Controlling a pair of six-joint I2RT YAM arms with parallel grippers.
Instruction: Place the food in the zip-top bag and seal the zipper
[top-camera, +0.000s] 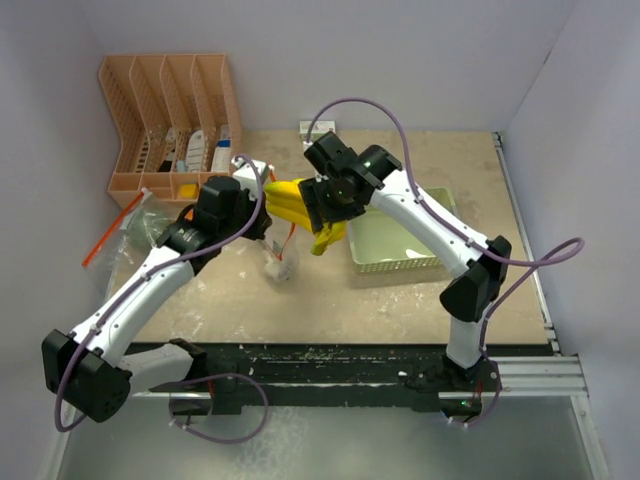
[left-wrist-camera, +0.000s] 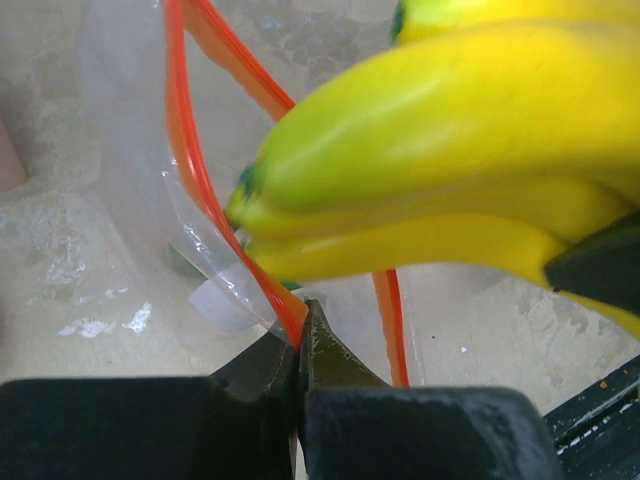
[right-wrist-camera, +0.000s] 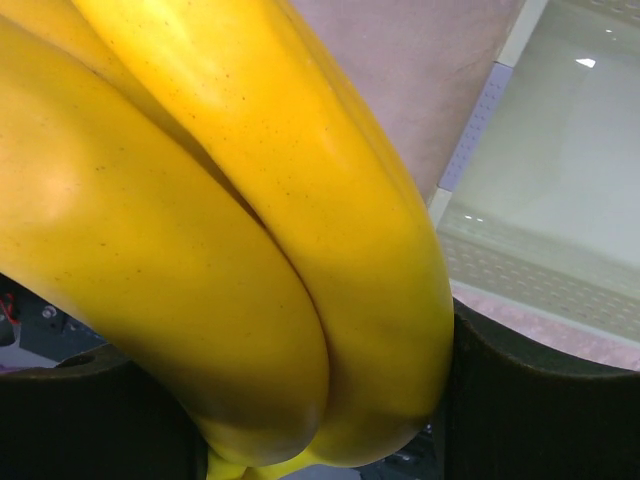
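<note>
My right gripper is shut on a bunch of yellow bananas, held across the mouth of the clear zip top bag. In the left wrist view the greenish ends of the bananas reach in between the two orange zipper edges. My left gripper is shut, pinching the bag's orange zipper edge at its fingertips. Some small green and white thing shows faintly through the film. The bag's far zipper edge is partly behind the bananas.
A pale green basket stands under and beside the right arm, looking empty where visible. Another orange-zipped bag lies at the left. An orange divided rack fills the back left; a small box sits at the back.
</note>
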